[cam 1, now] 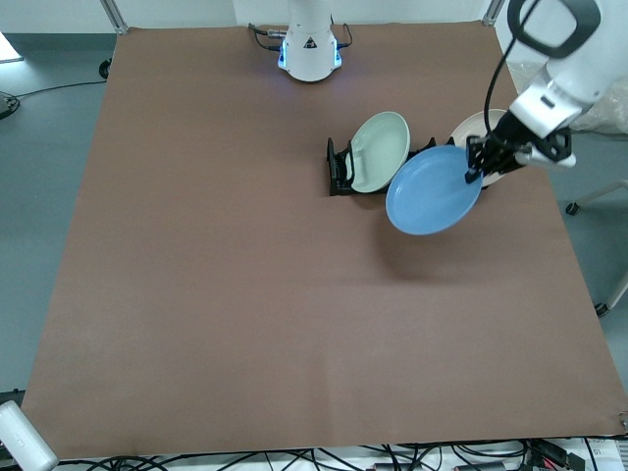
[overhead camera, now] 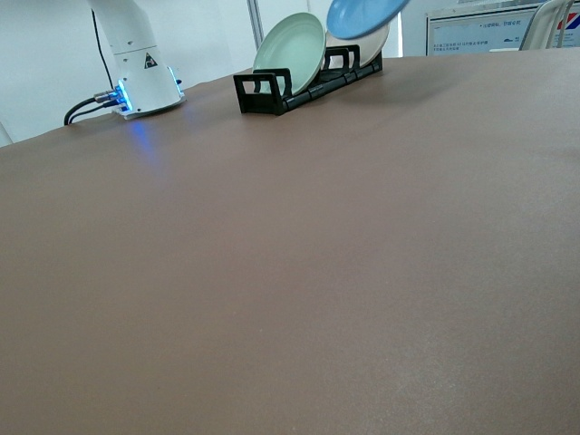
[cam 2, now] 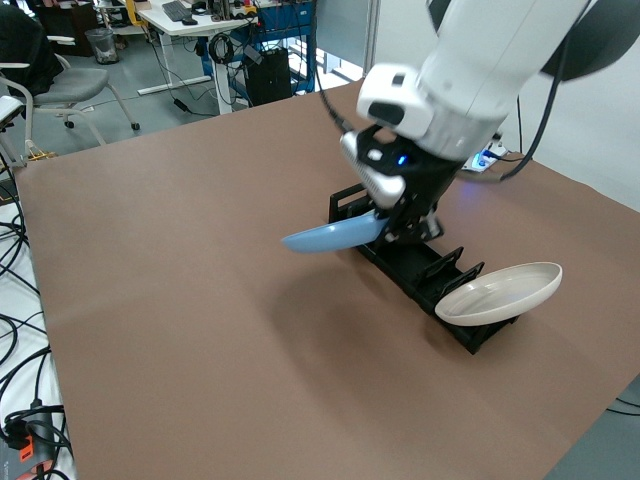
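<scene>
My gripper (cam 1: 475,169) is shut on the rim of a blue plate (cam 1: 432,191), holding it out in front of a black dish rack (cam 2: 420,270); in the right view the plate (cam 2: 325,238) juts from the gripper (cam 2: 390,225), tilted. In the top view the blue plate (overhead camera: 362,13) is partly cut off above the rack (overhead camera: 261,100). A pale green plate (cam 1: 378,147) stands in the rack's left end. A white plate (cam 2: 497,291) stands leaning at its other end, partly behind the blue one in the left view.
A white robot base (cam 1: 309,49) with cables stands at the back edge. The brown table (cam 1: 294,294) is clear in front of and left of the rack. Cables (cam 1: 343,457) run along the near edge.
</scene>
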